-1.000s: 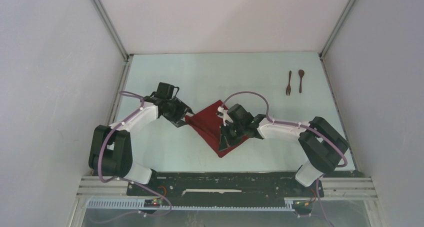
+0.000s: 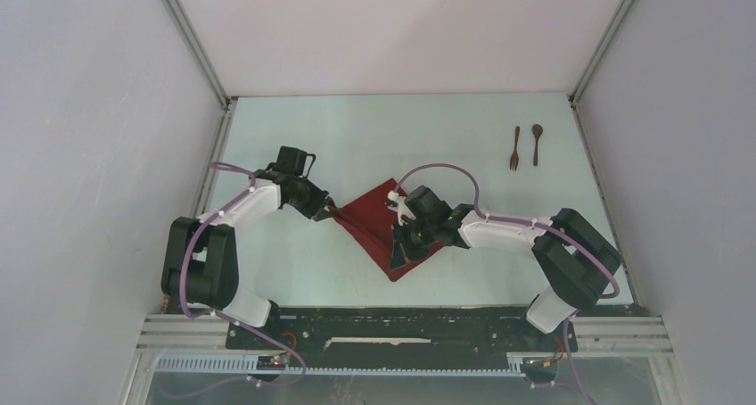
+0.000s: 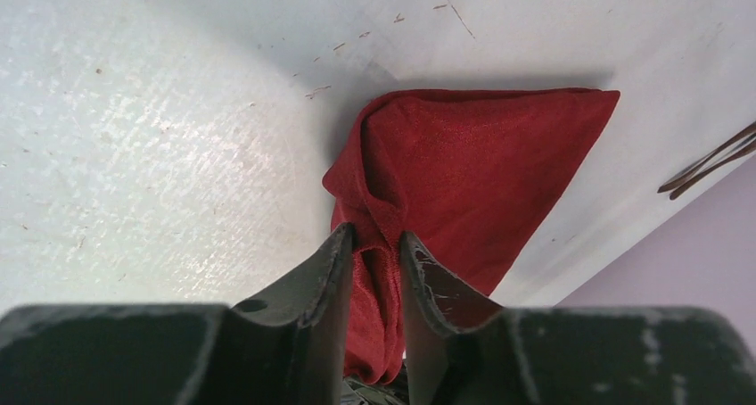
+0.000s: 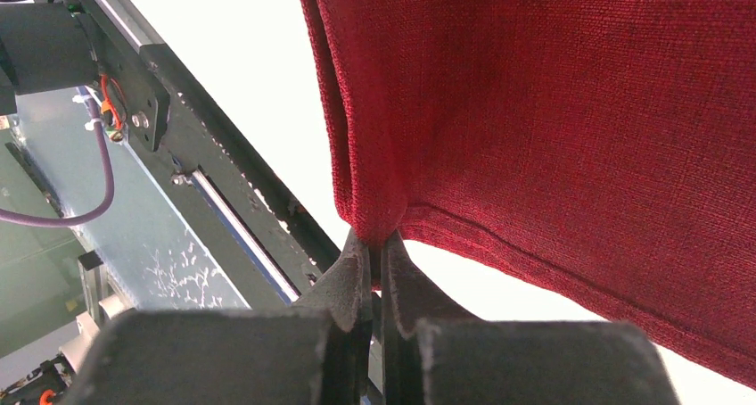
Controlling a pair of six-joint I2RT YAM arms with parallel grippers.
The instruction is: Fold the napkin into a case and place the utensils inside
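The red napkin [image 2: 373, 200] lies angled at the table's centre, its near-left side folded in a narrow roll. My left gripper is at the roll's left end, with bunched cloth between its fingertips; whether it grips is unclear. My right gripper is shut at the other end of the folded edge, on the cloth at the napkin's corner. In the top view a wooden fork [image 2: 515, 149] and a wooden spoon [image 2: 537, 142] lie side by side at the back right, apart from the napkin.
The white table [image 2: 312, 124] is clear behind the napkin and around the utensils. Its front edge runs in front of the right gripper, along a dark rail [image 2: 401, 320]. Walls stand at the sides and back.
My left gripper has turned and its fingers have come closer together at the napkin's left end. The right gripper and the utensils have not moved.
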